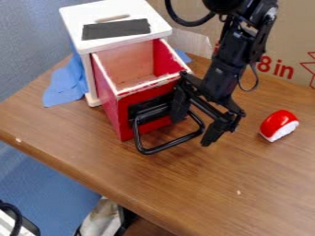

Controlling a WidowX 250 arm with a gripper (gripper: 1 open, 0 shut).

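Observation:
A red box (pixel 113 88) with an open top and white edges stands on the wooden table. A black frame-like handle (pixel 170 145) juts out low from its front. My black gripper (pixel 200 122) is at the box's front right, over the black frame; whether its fingers are open or shut on anything is hard to tell among the dark parts.
A white box (pixel 123 13) with a dark panel is behind the red box, with a blue cloth (pixel 65 83) beside it. A red-and-white object (pixel 278 125) lies at the right. The table front is clear; its left edge drops away.

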